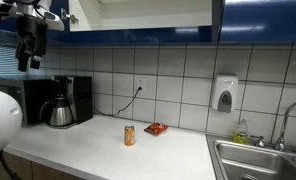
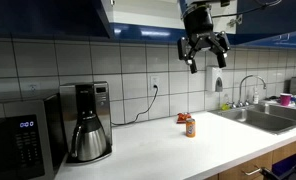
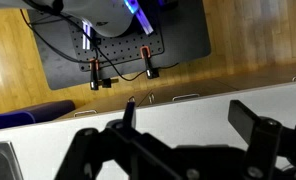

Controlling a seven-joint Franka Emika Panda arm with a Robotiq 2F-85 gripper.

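Note:
My gripper (image 1: 29, 64) hangs high at the left in the first exterior view, well above the counter. In the second exterior view the same gripper (image 2: 207, 66) points downward near the top right, its fingers spread. Between the fingers in the wrist view there is only bare counter and floor, so the gripper is open and empty. An orange can-like object (image 1: 129, 135) stands upright on the white counter (image 1: 83, 150). Behind it, near the wall, lies a small red package (image 1: 155, 129). Neither item is distinguishable in the wrist view.
A coffee maker with a steel carafe (image 2: 89, 138) stands beside a microwave (image 2: 20, 140). The sink (image 1: 253, 160) is at the other end, under a wall dispenser (image 1: 225, 93). Blue-edged cupboards (image 1: 128, 36) overhang the counter. Most of the counter's middle is clear.

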